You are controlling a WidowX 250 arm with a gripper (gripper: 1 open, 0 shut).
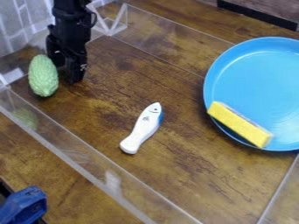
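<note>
The black gripper (68, 54) hangs at the upper left, low over the wooden table, just to the right of a green, oblong vegetable-like object (44, 75). Its fingers are dark and blurred against the table, so their opening is unclear. A white fish-shaped object (142, 128) lies in the middle of the table, apart from the gripper.
A large blue plate (253, 77) holding a yellow bar-shaped object (239, 123) sits at the right. Clear plastic walls border the left and lower area. A blue object (24, 206) lies at the bottom left. The table's centre is mostly clear.
</note>
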